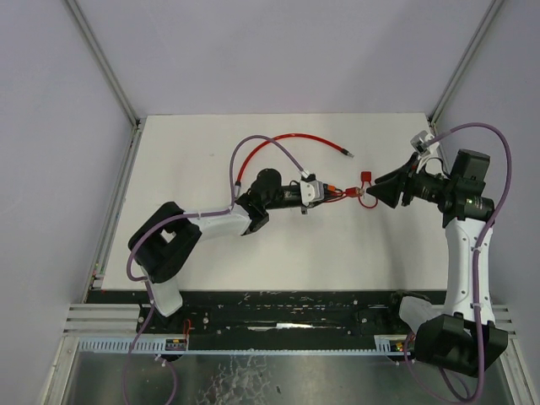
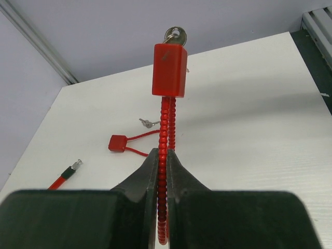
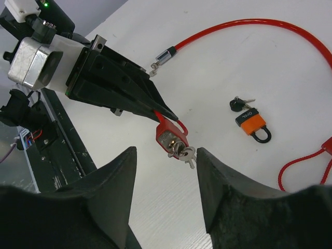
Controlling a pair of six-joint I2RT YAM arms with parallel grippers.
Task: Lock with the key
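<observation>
My left gripper [image 1: 325,194] is shut on the red beaded cable of a red lock [image 2: 169,69], which stands out from the fingertips with a key [image 3: 188,154] in it. In the top view my right gripper [image 1: 381,192] is just right of that lock. In the right wrist view its fingers are apart, with the lock and key beyond them and nothing between. A second red lock [image 2: 118,143] lies on the table with its cord and a key [image 2: 147,123] near it.
An orange-and-black padlock [image 3: 251,122] with a black key lies on the white table [image 1: 186,143]. A long red cable [image 1: 295,135] curves across the back. The front middle of the table is clear.
</observation>
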